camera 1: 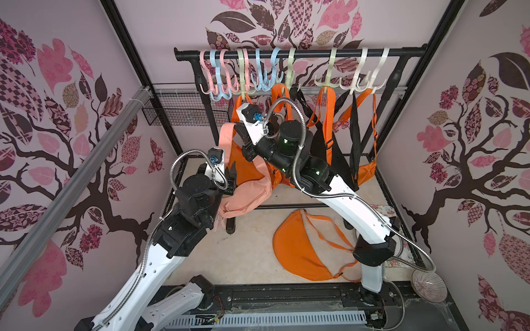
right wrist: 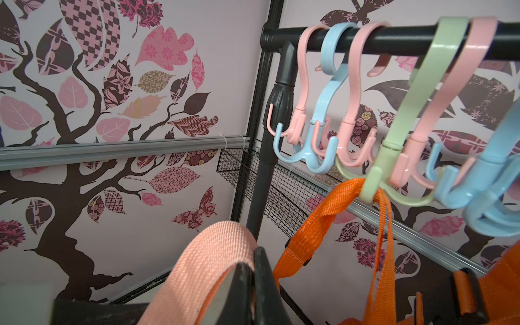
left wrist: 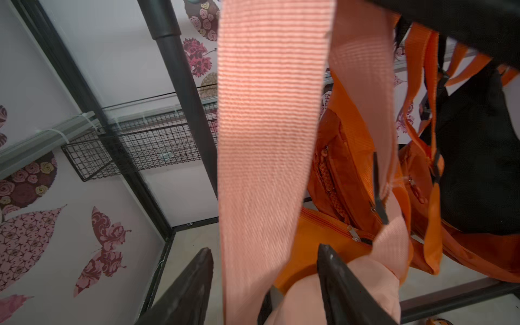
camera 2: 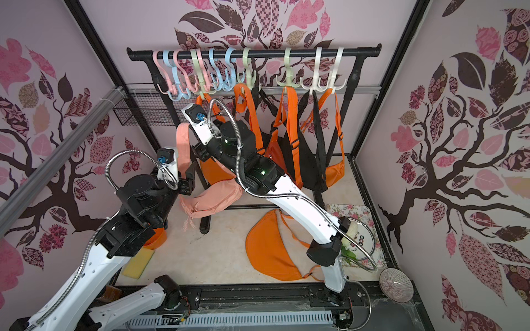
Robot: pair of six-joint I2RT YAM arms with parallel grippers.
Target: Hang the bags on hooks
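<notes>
The pink bag [camera 1: 248, 194] hangs in front of the rack's left end, its wide ribbed strap [right wrist: 197, 270] looped up to my right gripper. That gripper is shut on the strap, below the hooks. Pink [right wrist: 349, 113] and blue [right wrist: 317, 124] plastic hooks with nothing on them hang from the black rail, farther up and to the right in the right wrist view. My left gripper stands open by the bag, with the hanging strap [left wrist: 270, 135] crossing the view between its fingers; whether they touch it, I cannot tell.
A green hook near the left end carries an orange strap. Orange and black bags crowd the rack farther right. An orange bag [camera 1: 298, 251] lies on the floor. A wire basket [camera 1: 182, 107] sits behind the left post.
</notes>
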